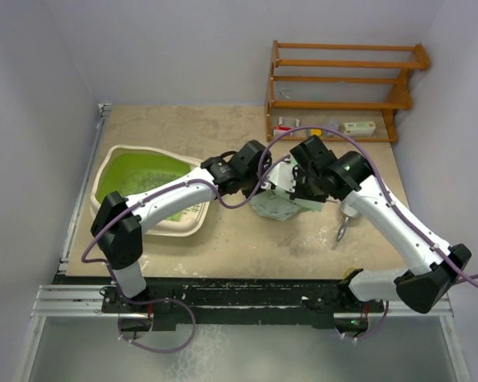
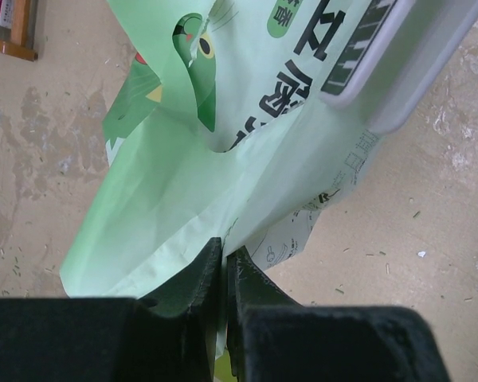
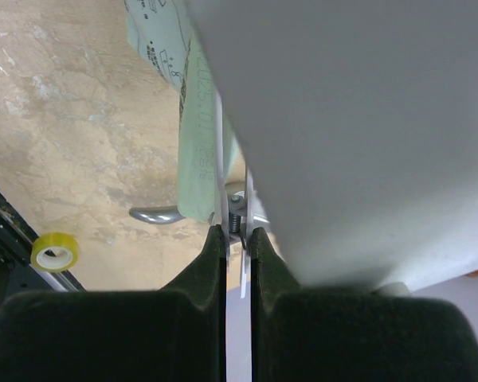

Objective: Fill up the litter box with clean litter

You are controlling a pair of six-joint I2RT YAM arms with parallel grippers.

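The pale green litter bag (image 1: pixel 275 203) with printed lettering is held by my left gripper at the middle right of the table. In the left wrist view my left gripper is shut on the bag's crumpled film (image 2: pixel 151 199). My right gripper is shut on the thin white handles of a spring clip in the right wrist view, beside a green strip of the bag (image 3: pixel 197 135). The litter box (image 1: pixel 143 171), white with a green interior and some green pellets, sits at the left.
A wooden rack (image 1: pixel 342 62) with small items stands at the back right. A scoop with a metal handle (image 1: pixel 342 229) lies right of the bag, and a yellow tape roll (image 3: pixel 54 252) lies near the front edge. The front middle of the table is clear.
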